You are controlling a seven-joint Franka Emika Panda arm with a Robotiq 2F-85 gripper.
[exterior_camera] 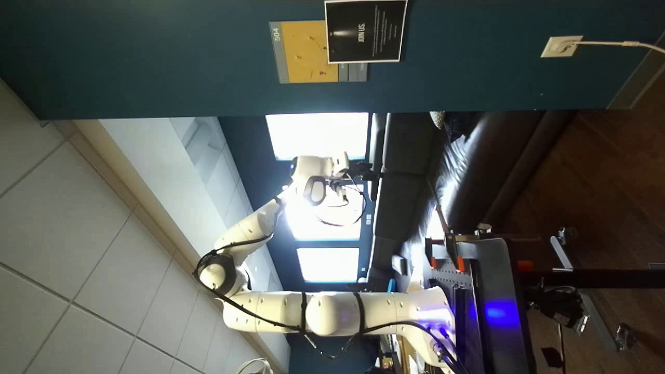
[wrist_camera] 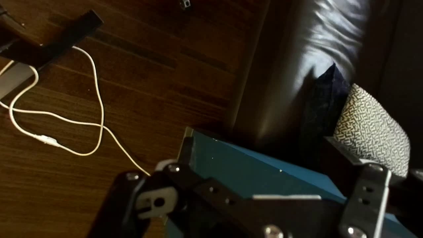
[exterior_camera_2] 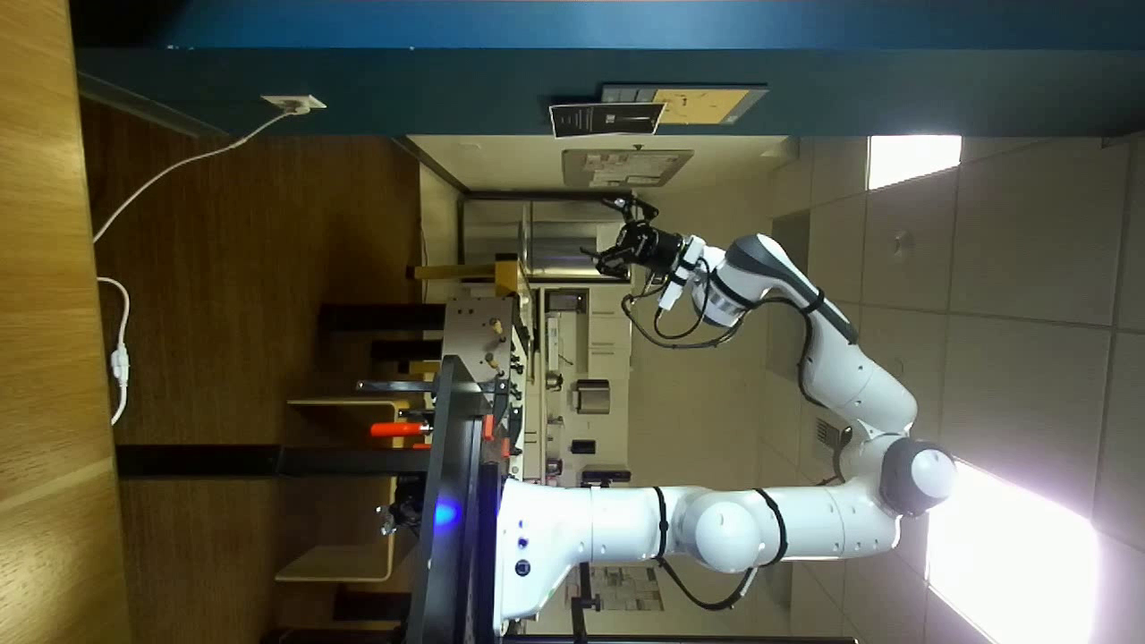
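Both exterior views are turned on their side. In exterior view 2 my gripper (exterior_camera_2: 601, 229) is held out in the air, well away from the table, its two black fingers spread wide with nothing between them. Exterior view 1 shows the same gripper (exterior_camera: 370, 171) small and dark against the couch and bright windows. Along the bottom of the wrist view, the dark finger linkages (wrist_camera: 208, 188) stand far apart, partly out of frame. No object is in contact with them that I can see.
Beyond the gripper are a dark leather couch (wrist_camera: 273, 79), a patterned pillow (wrist_camera: 370, 127) and a blue wall (wrist_camera: 234, 166). A white cable (wrist_camera: 101, 99) loops over the wooden floor (wrist_camera: 158, 79). Clamps (exterior_camera: 460, 264) grip the table (exterior_camera: 499, 268) beside the arm's base.
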